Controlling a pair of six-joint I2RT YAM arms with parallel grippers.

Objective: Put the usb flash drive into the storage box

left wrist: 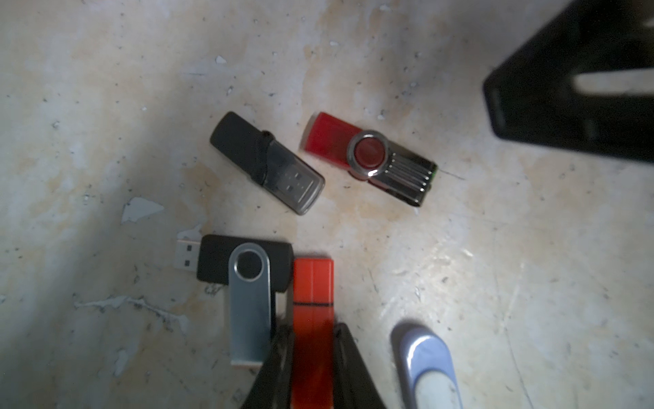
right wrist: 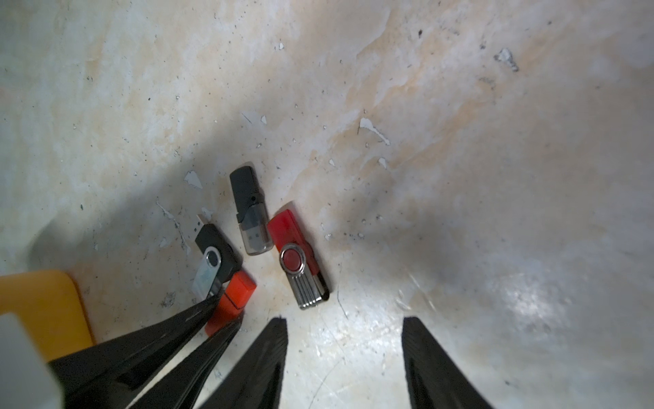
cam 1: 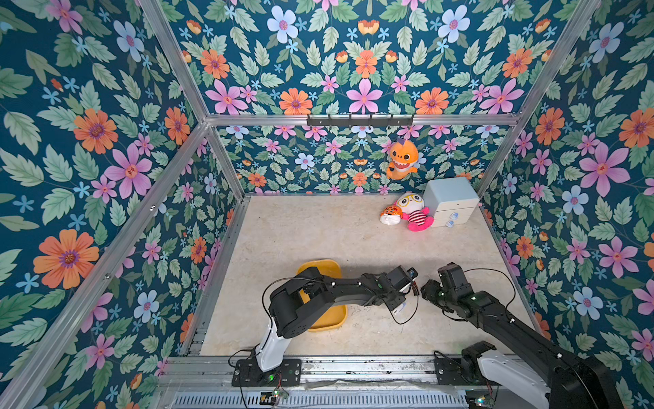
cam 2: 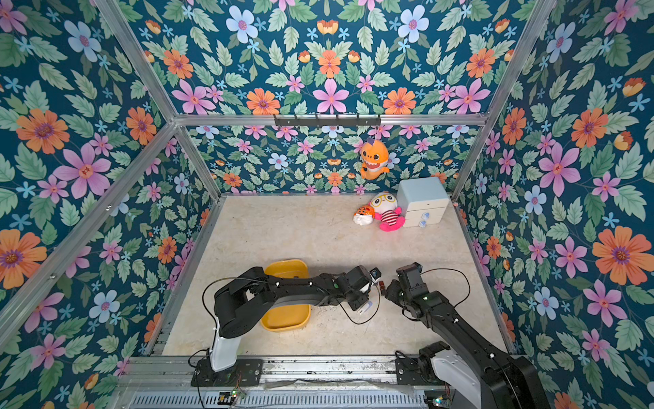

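In the left wrist view an orange-red flash drive [left wrist: 313, 283] sits between the fingers of my left gripper, which is shut on it. Touching its left side is a black flash drive with a silver swivel cover [left wrist: 250, 300]. To the right lies a white and lavender drive [left wrist: 429, 361], cut off by the frame. Farther out rest a black drive with a clear cap [left wrist: 267, 162] and a red swivel drive [left wrist: 371, 158]. My right gripper stands open and empty. The yellow storage box [cam 1: 330, 320] is partly hidden under my left arm.
Plush toys [cam 1: 412, 211] and a pale blue drawer cabinet [cam 1: 451, 201] stand at the back right. An orange toy [cam 1: 402, 160] is at the back wall. Free tabletop [cam 1: 293, 228] stretches across the back left.
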